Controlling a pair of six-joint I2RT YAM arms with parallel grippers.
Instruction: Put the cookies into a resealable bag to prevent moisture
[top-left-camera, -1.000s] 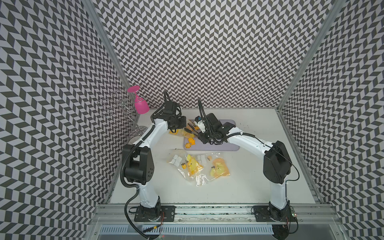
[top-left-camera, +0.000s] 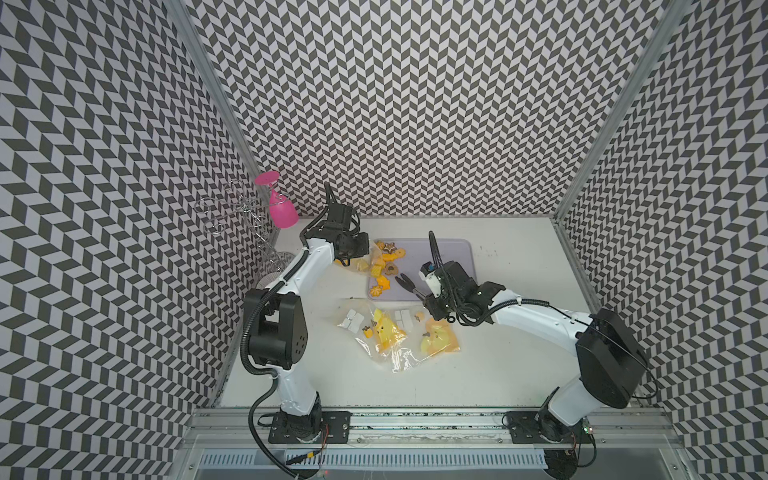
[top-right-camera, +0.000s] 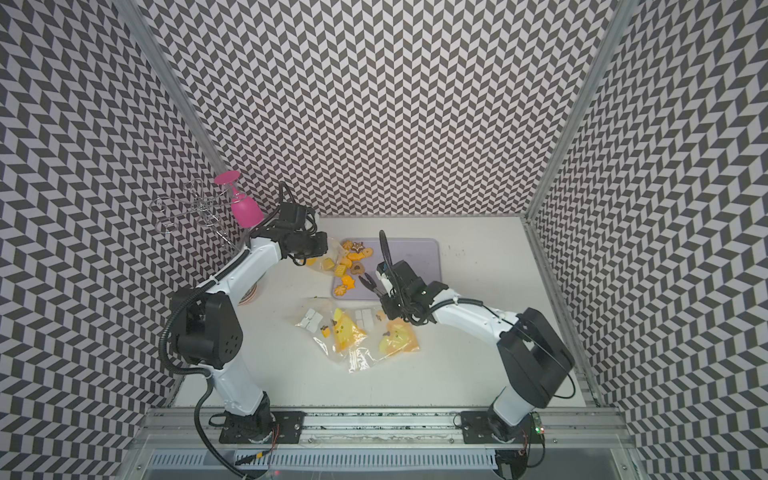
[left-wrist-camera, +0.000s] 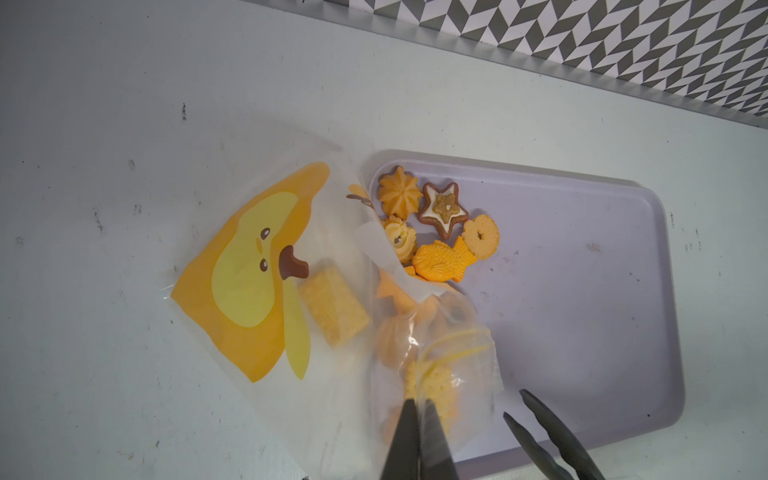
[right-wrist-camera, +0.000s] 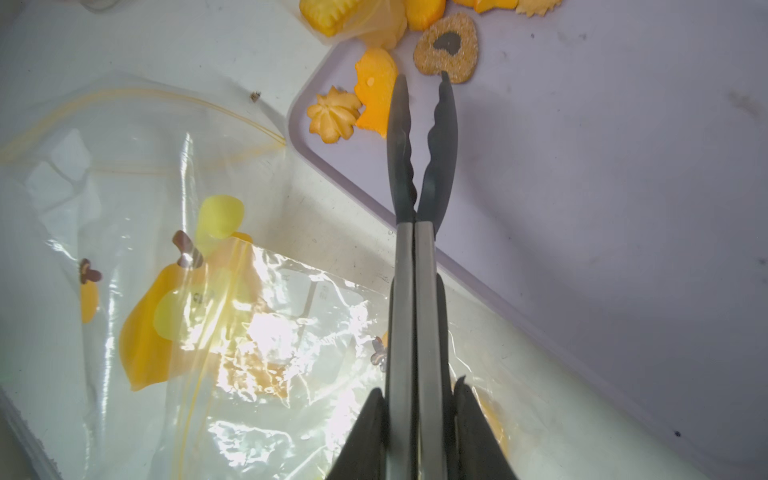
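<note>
Thin clear film of a resealable bag (left-wrist-camera: 264, 264) with a yellow pear print is pinched at its edge by my left gripper, which is shut. A pale yellow cookie (left-wrist-camera: 333, 304) shows inside that bag, and its mouth lies over the tray's left end with more cookies seen through the film. My right gripper is shut on metal tongs (right-wrist-camera: 404, 304) with dark tips. Those tips are slightly apart, with nothing between them, and point toward a brown cookie (right-wrist-camera: 448, 48). A yellow fish cookie (left-wrist-camera: 440, 260) and a star cookie (left-wrist-camera: 442, 209) lie on the tray.
The lilac tray (top-left-camera: 448, 248) is bare across its right part. Flat printed bags (top-left-camera: 384, 332) cover the table in front of it. A pink goblet (top-left-camera: 282, 209) hangs on a wire rack (top-left-camera: 256, 220) at left. Table space at right is free.
The right arm has drawn back from the bag's mouth, and the tongs have swung toward the tray's front middle. My left arm has barely moved.
</note>
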